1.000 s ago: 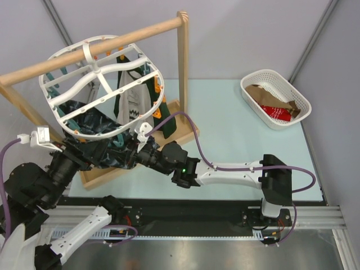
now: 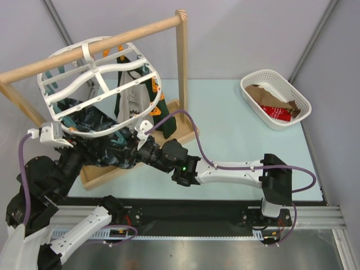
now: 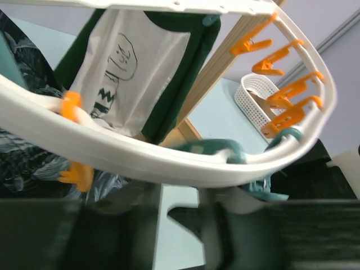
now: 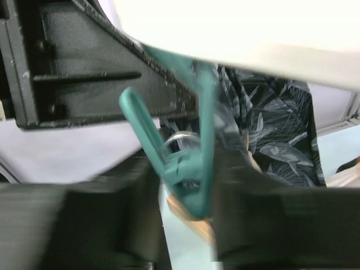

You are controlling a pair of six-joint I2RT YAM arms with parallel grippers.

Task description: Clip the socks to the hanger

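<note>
The round white hanger (image 2: 101, 133) hangs from the wooden bar with orange and teal clips on it. Dark patterned fabric (image 2: 93, 120), apparently a sock, lies below its near rim; it also shows in the right wrist view as fabric (image 4: 278, 126). At that rim, my left gripper has its fingers apart, no fabric visibly held between them. A V-shaped teal clip (image 4: 188, 166) stands at my right gripper, between its blurred fingers; whether they press on it is unclear. A white and green cloth (image 3: 132, 67) hangs farther back.
Wooden posts (image 2: 181, 62) and a wooden base (image 2: 183, 126) surround the hanger. A white basket (image 2: 304, 107) with red and brown items stands at the far right. The tabletop between is clear, apart from my right arm crossing its front.
My left arm has moved right and inward, its gripper closer to the near rim and the right gripper. The right arm stays nearly still. The hanger has shifted slightly.
</note>
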